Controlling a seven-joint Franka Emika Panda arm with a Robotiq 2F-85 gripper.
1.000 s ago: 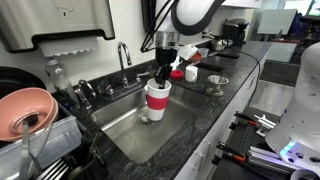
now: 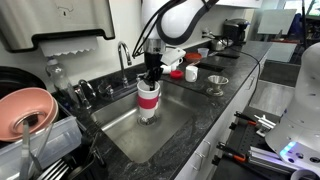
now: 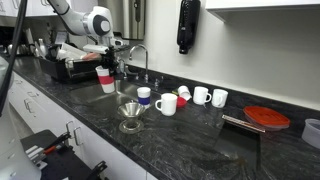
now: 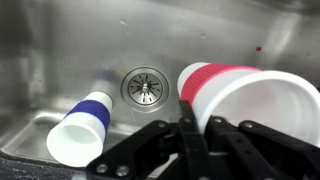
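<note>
A white cup with a red band (image 2: 148, 96) hangs over the sink (image 2: 125, 136), with my gripper (image 2: 152, 74) shut on its upper rim. In the wrist view, the red-banded cup (image 4: 268, 97) fills the right side with its mouth toward the camera. There the gripper has its fingertips at the cup's near wall. The cup's base does not touch the sink. A white cup with a blue band (image 4: 82, 130) appears at the lower left of the wrist view, and the drain (image 4: 145, 89) lies between the two cups.
A faucet (image 3: 145, 59) rises behind the sink. Beside the sink stand a metal bowl (image 3: 132, 117) and several white mugs. A dish rack with pink bowls (image 2: 28, 112) sits left of the sink. The right counter (image 3: 200, 145) holds a red-lidded container.
Over the last second my gripper and the red-banded cup have come down slightly and farther toward the back of the sink.
</note>
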